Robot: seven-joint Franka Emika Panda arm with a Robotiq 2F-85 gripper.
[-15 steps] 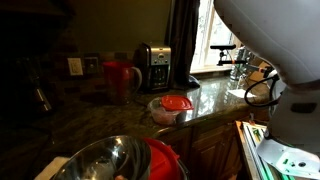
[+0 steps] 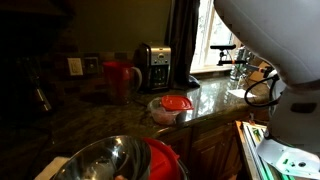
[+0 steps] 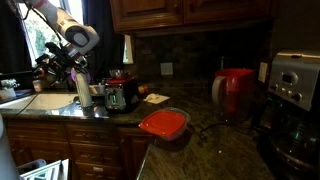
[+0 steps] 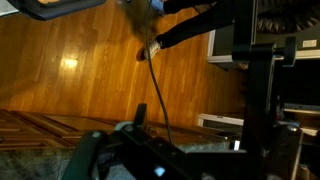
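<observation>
In the wrist view, dark finger parts of my gripper stand apart at the bottom, and I see nothing held between them. The wooden floor lies beyond. A clear bowl with a red lid rests on the counter, well away from the arm. Near the wall is a red pitcher. A metal bowl sits in the foreground, its lower part cut off.
A toaster stands at the back of the counter. In the second exterior view, a coffee maker occupies the right side. A person's leg and foot show on the floor below the wrist camera. Open counter lies around the lidded bowl.
</observation>
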